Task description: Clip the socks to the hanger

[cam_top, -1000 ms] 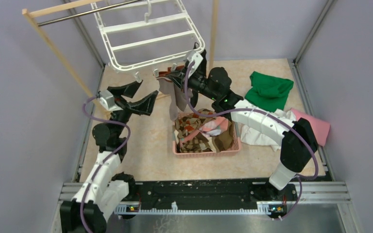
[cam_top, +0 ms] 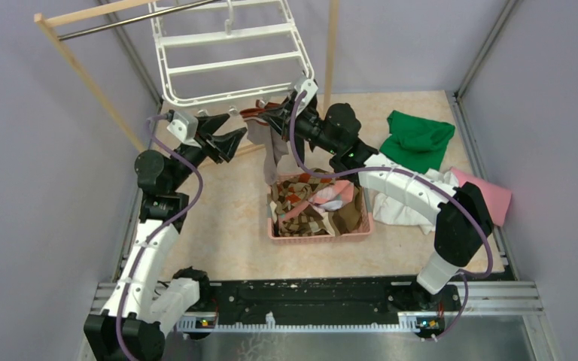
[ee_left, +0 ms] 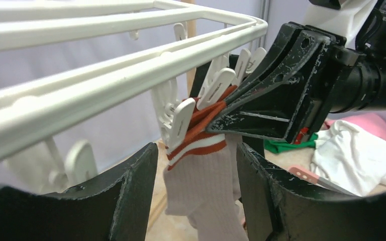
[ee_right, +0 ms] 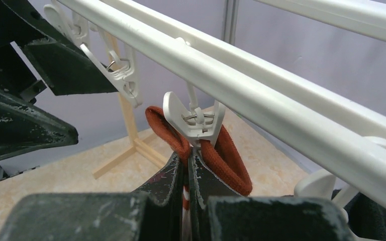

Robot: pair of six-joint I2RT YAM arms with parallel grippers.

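Observation:
The white clip hanger (cam_top: 228, 59) hangs at the top, with clips along its front rail. A grey sock with red-and-white cuff (ee_left: 197, 191) hangs at a clip (ee_right: 201, 128); whether that clip grips it is unclear. My right gripper is shut on the sock's red cuff just below the clip. My left gripper (cam_top: 230, 137) stands open to the left of the sock, its fingers pointing toward it, apart from it in the top view.
A pink basket (cam_top: 320, 237) of socks sits below. Green cloth (cam_top: 414, 139), white cloth (cam_top: 399, 210) and a pink item (cam_top: 489, 203) lie at the right. The wooden stand (cam_top: 83, 75) frames the left.
My left gripper rose toward the hanger and rightward, closer to the sock. The right arm is nearly still.

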